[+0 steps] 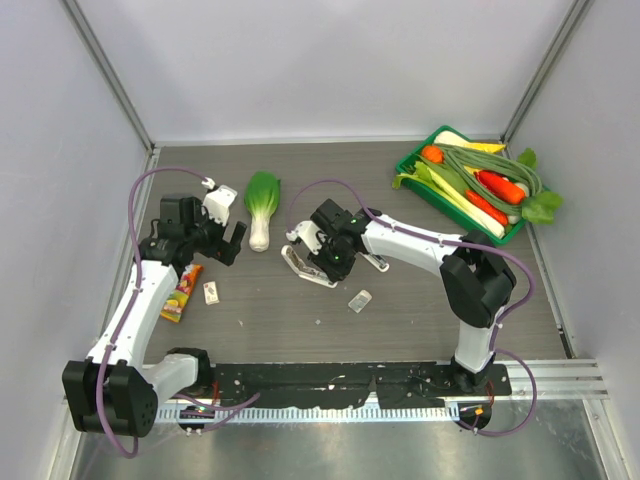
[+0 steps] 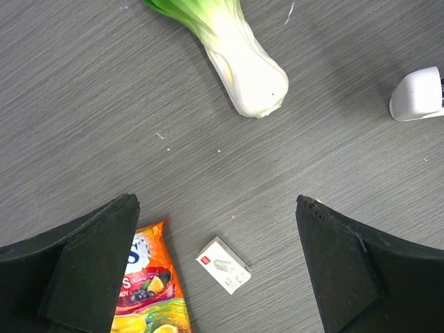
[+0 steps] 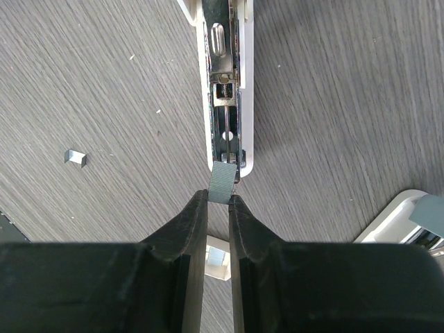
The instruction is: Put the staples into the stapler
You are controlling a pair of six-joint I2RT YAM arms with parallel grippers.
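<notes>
In the right wrist view, the white stapler (image 3: 248,104) lies opened, its metal staple channel (image 3: 225,118) showing. My right gripper is shut on a small grey strip of staples (image 3: 222,179), whose far end overlaps the near end of the channel from above; whether it touches cannot be told. A short loose piece of staples (image 3: 75,158) lies on the table to the left. Below the fingers, an open staple box (image 3: 217,257) shows partly. Well left of the stapler, my left gripper is open and empty above the table.
A closed small box (image 2: 223,264) and an orange snack bag (image 2: 156,284) lie under the left gripper. A leafy white-stemmed vegetable (image 1: 261,208) is behind. Another stapler (image 3: 406,218) lies to the right. The green vegetable basket (image 1: 407,163) fills the back right.
</notes>
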